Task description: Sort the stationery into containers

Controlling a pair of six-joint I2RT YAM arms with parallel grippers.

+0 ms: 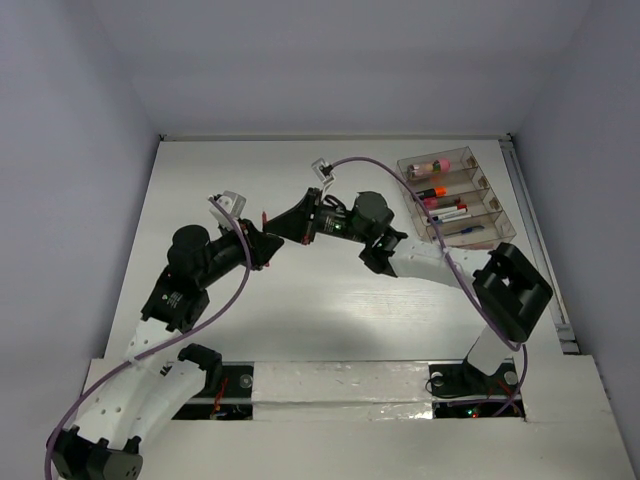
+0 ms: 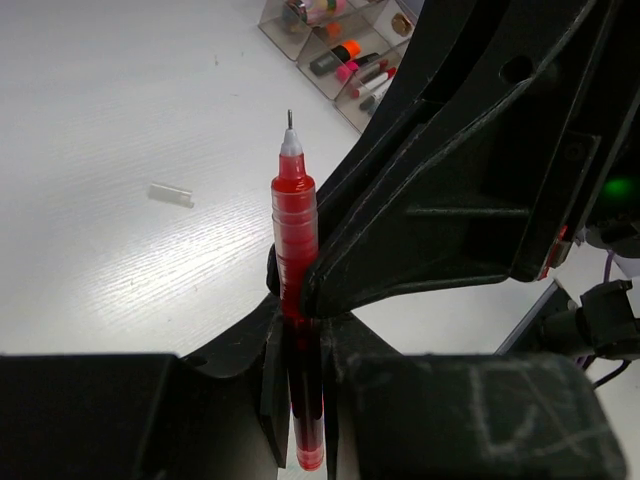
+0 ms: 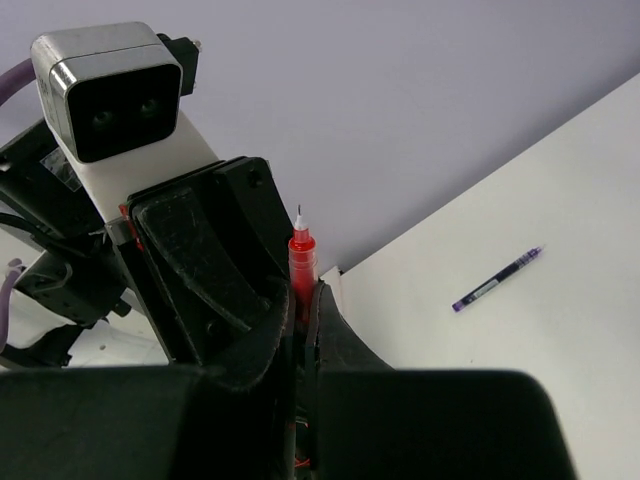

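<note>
An uncapped red pen (image 2: 296,235) stands upright, its metal point up, and both grippers clasp it. My left gripper (image 1: 268,248) is shut on its lower part. Just above, from the right side, my right gripper (image 1: 270,232) is also shut on the barrel; its dark fingers (image 2: 400,240) nearly touch the left ones. The right wrist view shows the pen's red upper end (image 3: 303,262) rising between the fingertips. At the back right of the table is a clear compartment box (image 1: 402,163) holding markers and pens.
A dark purple pen (image 3: 497,279) lies on the white table in the right wrist view. A small clear cylinder, perhaps a cap (image 2: 170,194), rests on the table in the left wrist view. The front middle of the table is bare.
</note>
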